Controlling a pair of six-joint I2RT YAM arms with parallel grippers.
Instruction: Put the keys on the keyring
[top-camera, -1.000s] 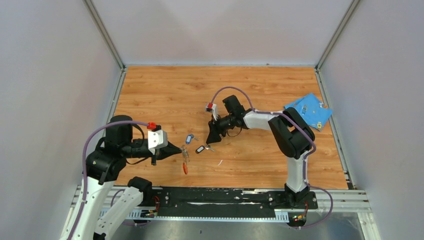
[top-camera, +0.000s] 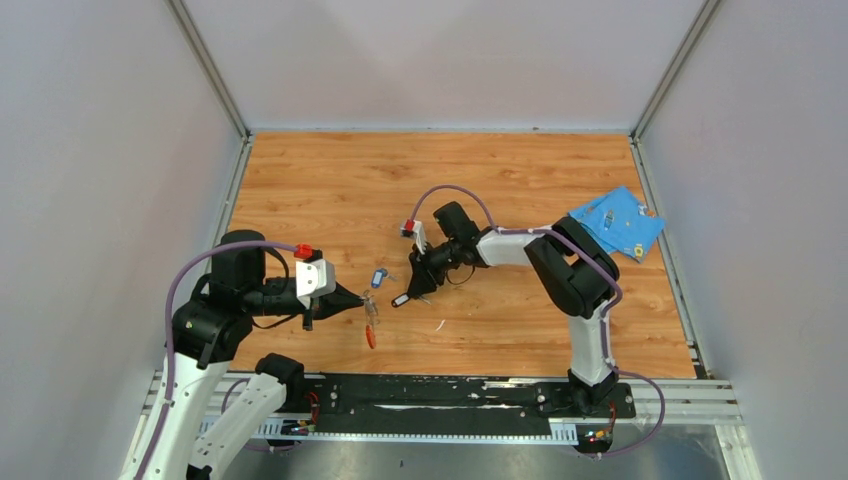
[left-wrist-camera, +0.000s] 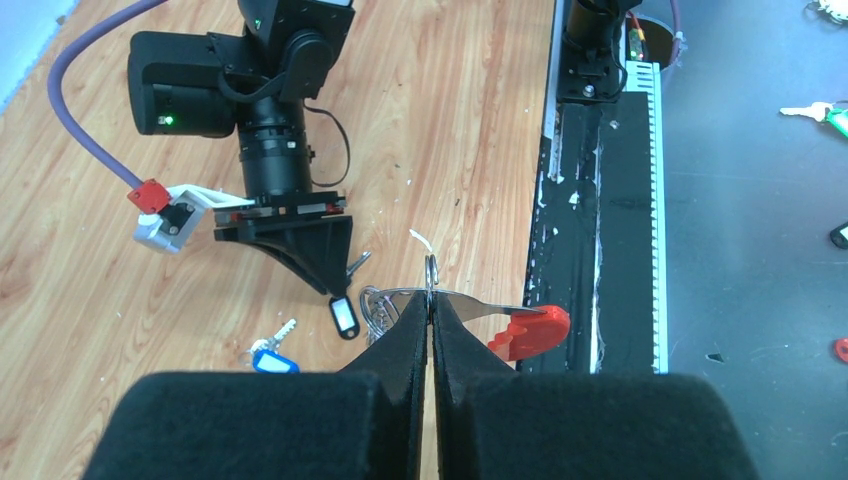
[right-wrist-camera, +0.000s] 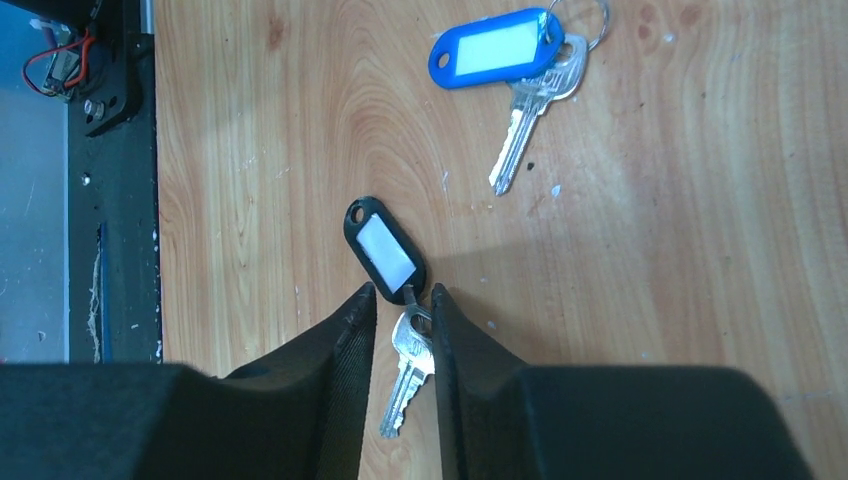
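In the right wrist view my right gripper stands part open just over a key (right-wrist-camera: 405, 370) joined to a black tag (right-wrist-camera: 385, 250) on the wood table (top-camera: 500, 330). Above lie a blue tag (right-wrist-camera: 495, 45) and another key (right-wrist-camera: 520, 130). My left gripper is shut on a metal keyring (left-wrist-camera: 380, 310) with a red-handled piece (left-wrist-camera: 530, 335) hanging from its tips, held off to the left of the tags in the top view.
A blue mat (top-camera: 620, 220) with small items lies at the back right. The rail (top-camera: 450, 400) runs along the front edge. The rear middle of the table is clear.
My right arm has moved left and toward the front, down to the black-tagged key. My left arm has not moved.
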